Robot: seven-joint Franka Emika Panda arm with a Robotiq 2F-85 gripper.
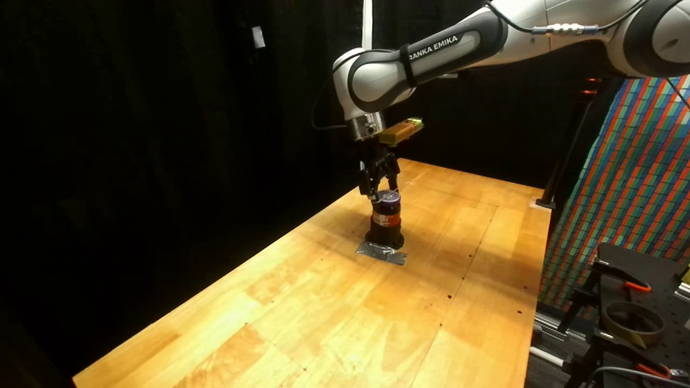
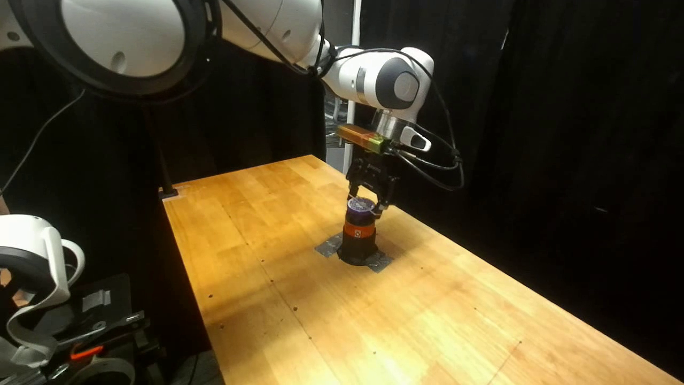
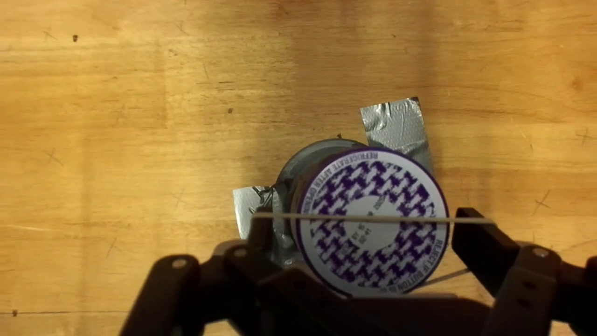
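Note:
A dark jar (image 1: 386, 220) with an orange-red label stands upright in a black base (image 2: 356, 252) on the table. Its lid (image 3: 375, 224), white with a purple houndstooth pattern and a purple rim, fills much of the wrist view. My gripper (image 1: 383, 194) points down at the lid, open, with its fingers (image 3: 482, 241) on opposite sides of it. In the wrist view a gap shows on either side of the lid, wider on the left. A thin tan band (image 3: 280, 215) stretches between the fingertips, across the top of the lid.
Grey tape (image 3: 396, 124) fixes the base to the wooden table (image 1: 362, 310). Bare tabletop surrounds it. A dark side cart (image 1: 647, 291) with clamps and a tape roll stands beyond the table's right edge in exterior view 1.

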